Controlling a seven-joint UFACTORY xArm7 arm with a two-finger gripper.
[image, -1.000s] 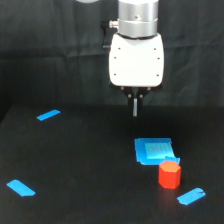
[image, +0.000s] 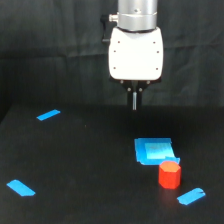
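Observation:
A red block (image: 169, 175) with a many-sided outline stands on the dark table at the lower right. Right behind it lies a blue square (image: 155, 150) with a lighter patterned middle; whether it is flat or a shallow container, I cannot tell. My gripper (image: 134, 100) points down from the white hand, above and behind the blue square and apart from both things. Its fingers are small and dark, and their gap does not show clearly. No object is visible at their tips.
Blue strips lie on the table: one at far left (image: 48, 115), one at near left (image: 20, 188) and another right of the red block (image: 191, 196). Dark curtain-like cloth (image: 60, 55) hangs behind. The table's middle and left are mostly clear.
My gripper has risen slightly. The red block, the blue square and the strips have stayed in place.

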